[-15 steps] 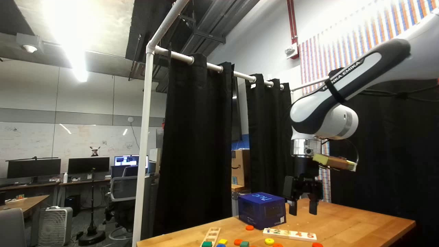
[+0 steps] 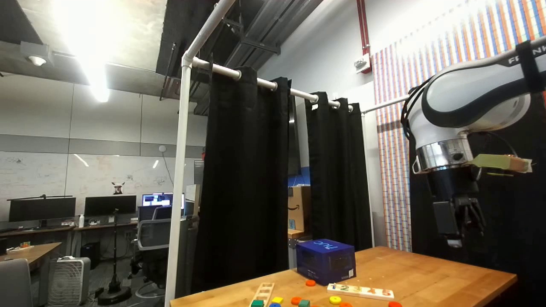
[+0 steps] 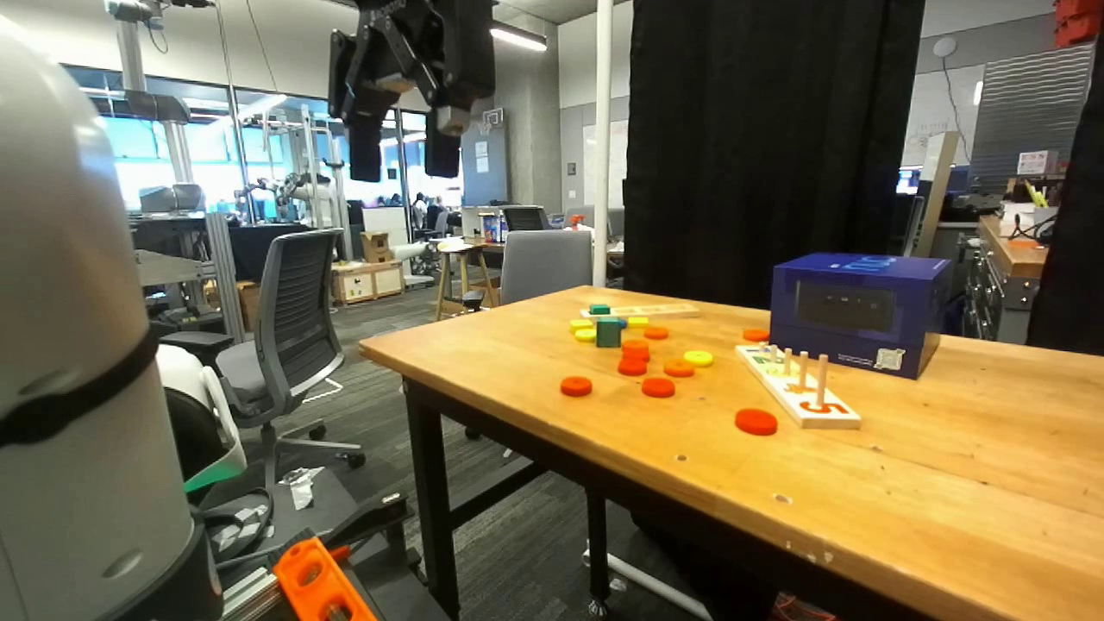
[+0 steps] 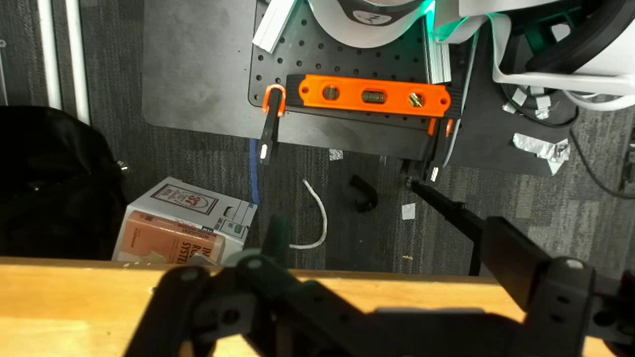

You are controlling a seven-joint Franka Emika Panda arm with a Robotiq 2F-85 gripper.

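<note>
My gripper (image 3: pixel 404 155) hangs high, off the near edge of the table, its fingers apart and nothing between them. From the other side the gripper (image 2: pixel 466 238) shows at the upper left, above the tabletop's height. A white peg board with numerals (image 3: pixel 802 388) lies on the wooden table (image 3: pixel 497 362), its short pegs upright. Orange discs (image 3: pixel 756 421) and yellow discs (image 3: pixel 699 358) are scattered around it. A green block (image 3: pixel 608 332) stands among them, near a wooden frame (image 3: pixel 662 310). In the wrist view the fingers (image 4: pixel 512 262) spread over the table edge and floor.
A blue box (image 3: pixel 859 310) stands behind the peg board. Off the table, an orange level (image 4: pixel 375 95) rests on the robot's mount, and a white carton (image 4: pixel 190 202) sits on the floor. The tabletop's right part (image 3: pixel 1014 455) is clear.
In exterior view 1, the arm has swung right and my gripper has risen, moving away from the blue box and peg board. The things on the table look unmoved.
</note>
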